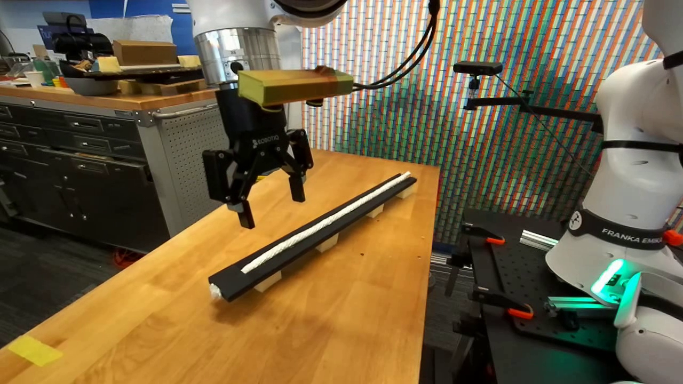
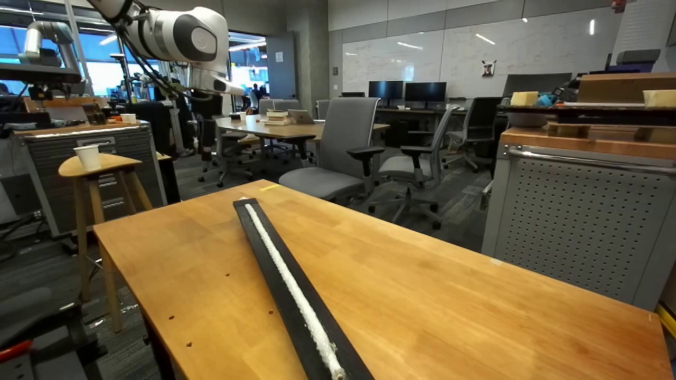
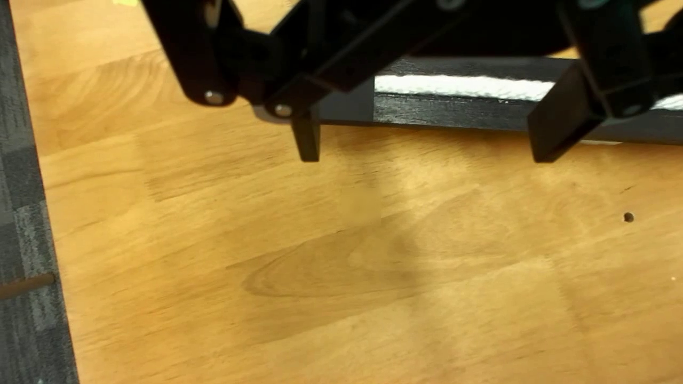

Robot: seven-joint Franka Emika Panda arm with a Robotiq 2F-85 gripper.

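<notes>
A white rope (image 1: 327,221) lies lengthwise along a long black board (image 1: 231,286), which rests raised on small wooden blocks (image 1: 328,243). My gripper (image 1: 272,206) hangs in the air above the table, apart from the board, with its fingers spread and nothing between them. From the wrist, the gripper partly hides the board (image 3: 448,110) and its rope (image 3: 467,86); the fingertips (image 3: 309,143) overlap the bare wood in that view. In exterior view 2, the rope (image 2: 288,278) runs towards the camera, and the dark gripper (image 2: 206,152) is small below the white arm at the upper left.
The wooden table (image 1: 358,307) is clear around the board, apart from yellow tape (image 1: 35,350) near one end. The base of my white arm (image 1: 630,166) stands on a black bench at the right. Beyond the table is a tool cabinet (image 1: 198,150).
</notes>
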